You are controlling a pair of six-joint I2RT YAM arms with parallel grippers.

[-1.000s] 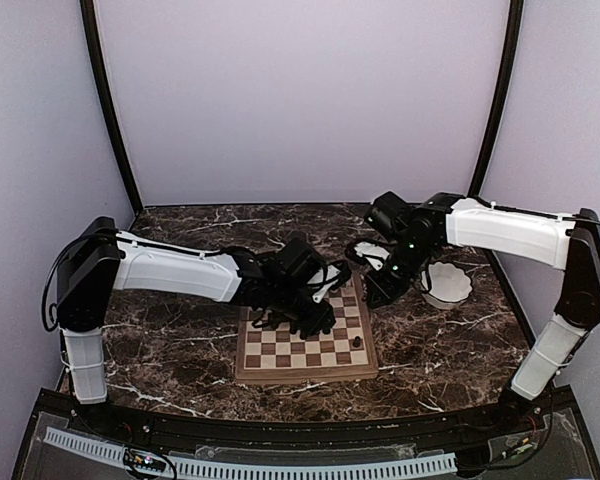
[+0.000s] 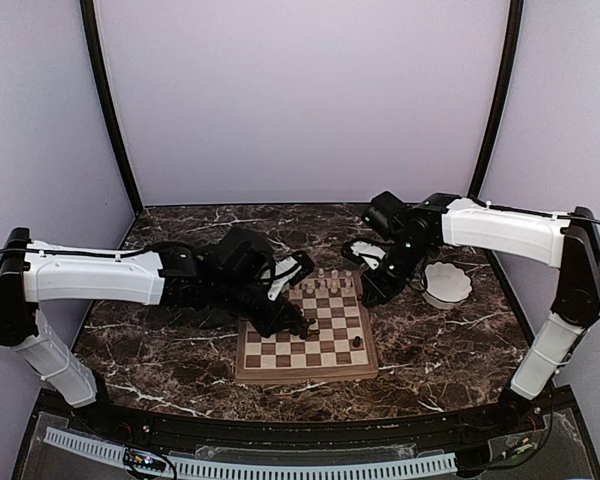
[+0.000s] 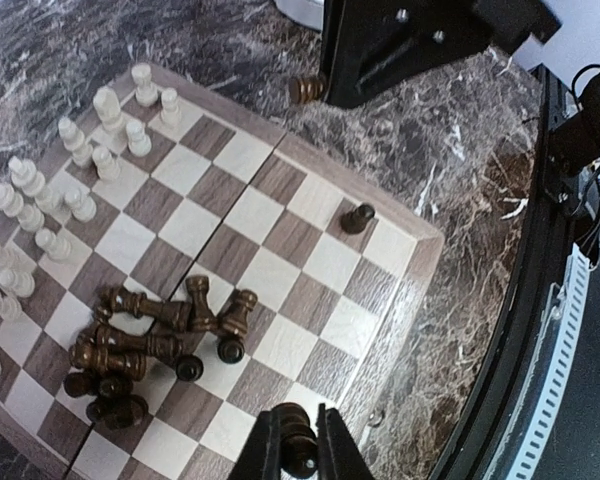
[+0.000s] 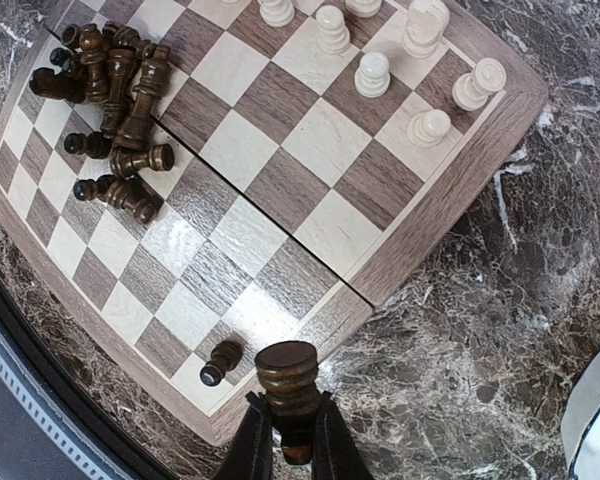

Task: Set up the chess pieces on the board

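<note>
The chessboard [image 2: 305, 375] has white pieces [image 3: 107, 110] standing along its far side and a cluster of dark pieces [image 3: 130, 340], mostly lying, on its middle-left. One dark piece [image 3: 356, 220] stands apart near the right edge. My left gripper is shut on a dark piece [image 3: 295, 425] above the board's near half. Beside the board's right edge, my right gripper holds another dark piece [image 4: 288, 370] between its fingers.
A white bowl [image 2: 446, 285] sits right of the board, behind the right gripper. Dark marble table [image 2: 420, 370] is bare around the board's near and left sides.
My left arm has moved left and its gripper has shifted left over the board. The right arm is almost unchanged.
</note>
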